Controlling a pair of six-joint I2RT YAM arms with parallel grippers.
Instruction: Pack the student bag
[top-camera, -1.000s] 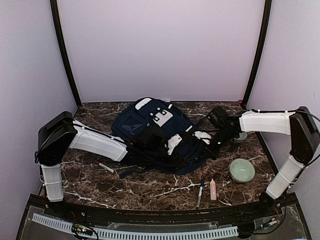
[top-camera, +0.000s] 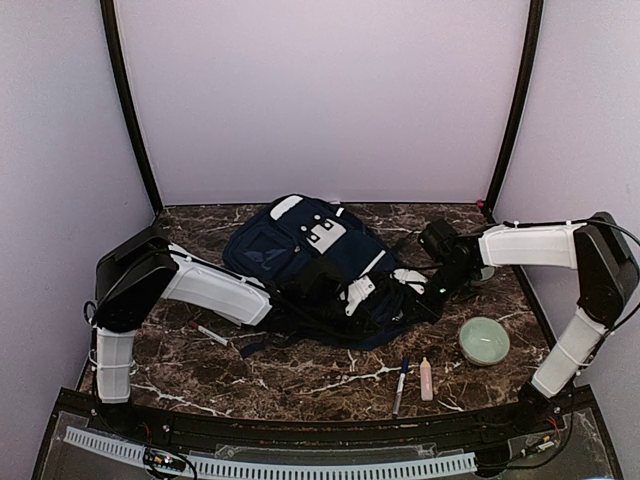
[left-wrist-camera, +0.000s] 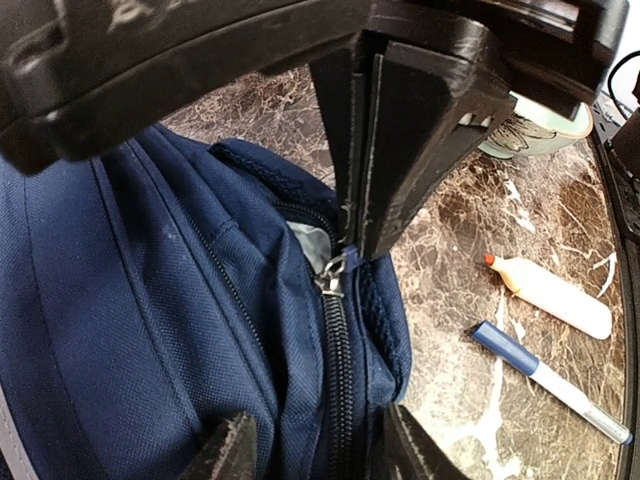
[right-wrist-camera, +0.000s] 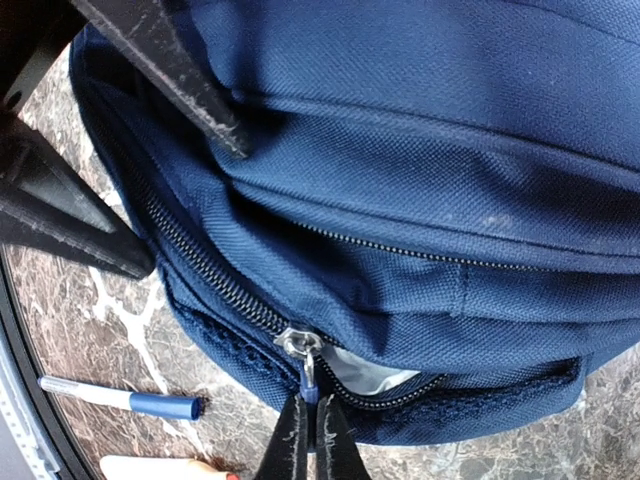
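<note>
The dark blue bag (top-camera: 290, 245) lies on the table with its front pocket partly unzipped. Pale lining (right-wrist-camera: 365, 372) shows beyond the metal zipper slider (right-wrist-camera: 298, 343). My right gripper is shut on the slider's blue pull tab (right-wrist-camera: 310, 392), and most of the tab is hidden between its fingers. Along the closed part of the zipper stand my left gripper's (left-wrist-camera: 318, 445) fingers, apart with blue fabric between them. The top view hides both sets of fingertips among the arms and bag.
Near the front edge lie a blue-capped marker (top-camera: 401, 387) and a pale highlighter (top-camera: 426, 380) with an orange tip. A green bowl (top-camera: 484, 341) stands to their right. Another pen (top-camera: 212, 335) rests at the left, with bare table in front of the bag.
The left arm moved slightly right.
</note>
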